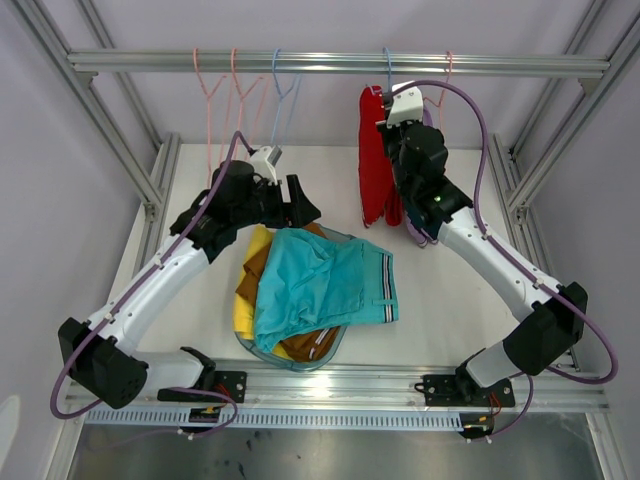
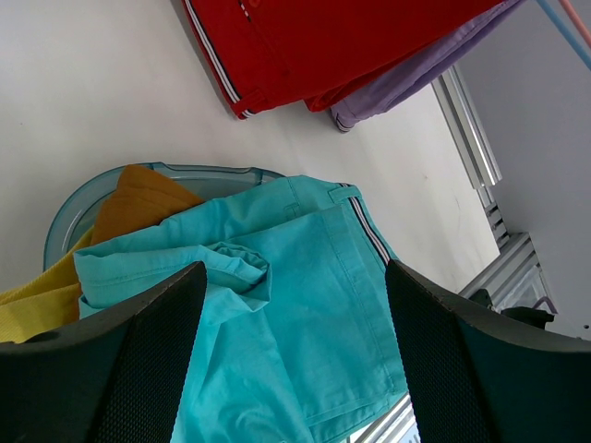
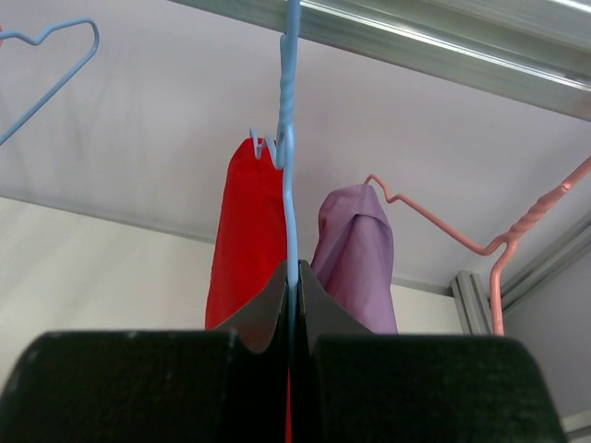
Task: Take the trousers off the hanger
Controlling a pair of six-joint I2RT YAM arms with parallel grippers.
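Red trousers [image 1: 368, 160] hang from a blue hanger [image 3: 287, 92] at the right of the rail, with purple trousers [image 3: 355, 249] behind them. My right gripper is shut at that blue hanger, whose wire runs down between its fingertips. My left gripper [image 1: 295, 205] is over the pile of clothes, its fingers apart with nothing between them; in the left wrist view the lower parts of the red and purple trousers show beyond it.
A translucent basket [image 1: 339, 345] holds turquoise [image 1: 310, 285], yellow and brown clothes. Empty pink and blue hangers hang left on the rail [image 1: 330, 63]. The right wrist view shows a pink hanger [image 3: 517, 235] close by on the right.
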